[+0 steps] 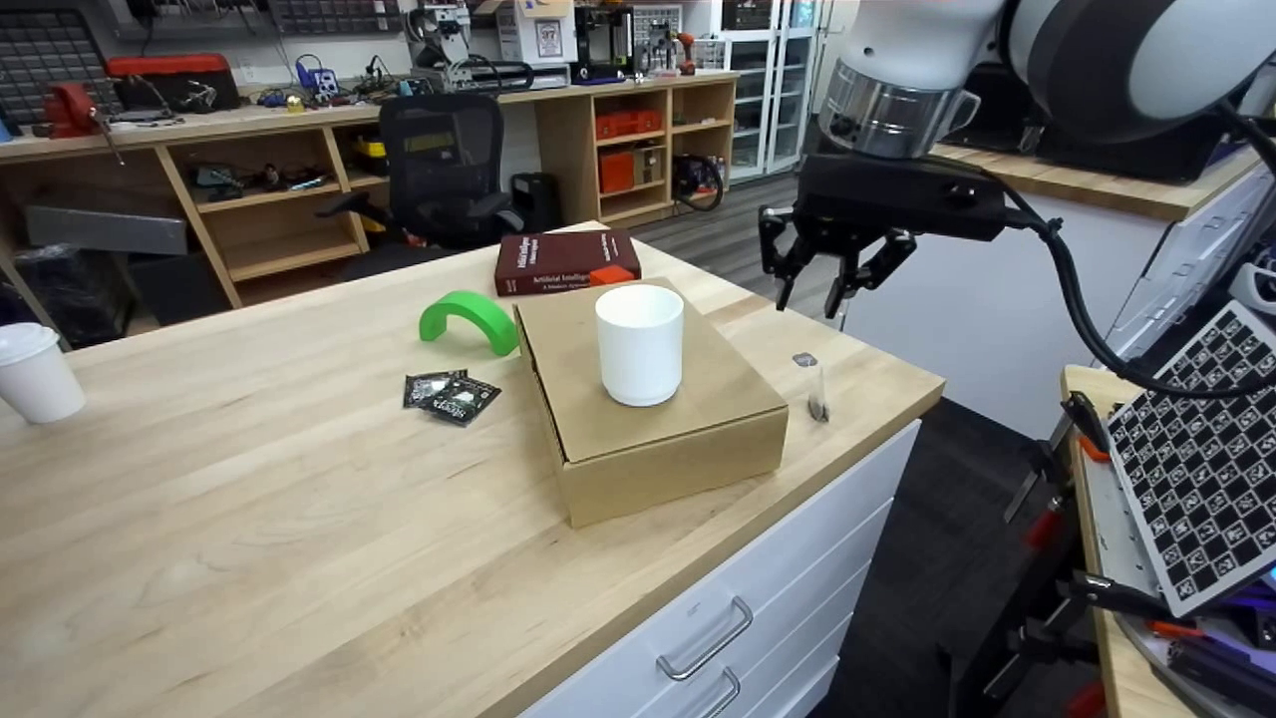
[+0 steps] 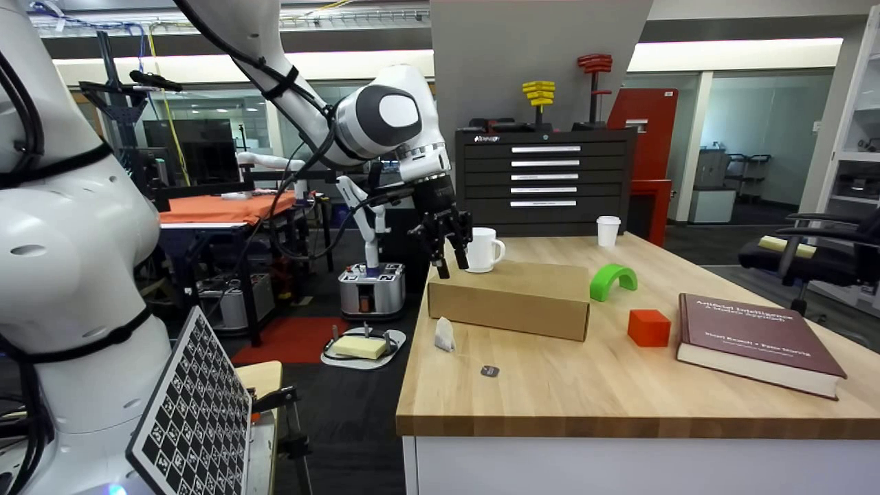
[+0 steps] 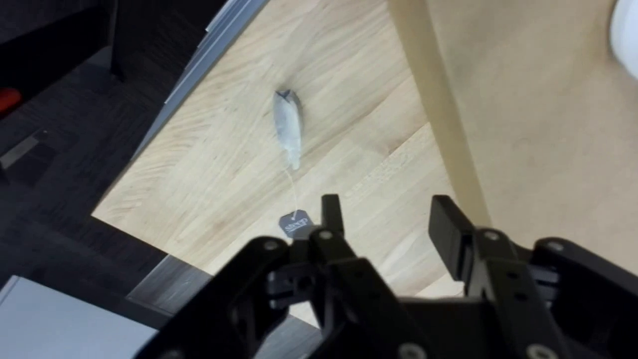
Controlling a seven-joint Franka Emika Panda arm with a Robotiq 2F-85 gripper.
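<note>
My gripper hangs in the air above the table corner, its fingers part way spread with nothing between them. In the wrist view the two fingertips stand clearly apart. Beneath lies a tea bag on the bare wood, with a thin string running to its dark paper tag. The left finger partly covers the tag's lower edge. A white mug stands upright on the flat cardboard box; its handle shows in exterior view 2. The tea bag lies beside the box, not touching it.
Farther along the table are a green arch, black sachets, a red block, a thick book and a paper cup. The table edge runs close to the tea bag.
</note>
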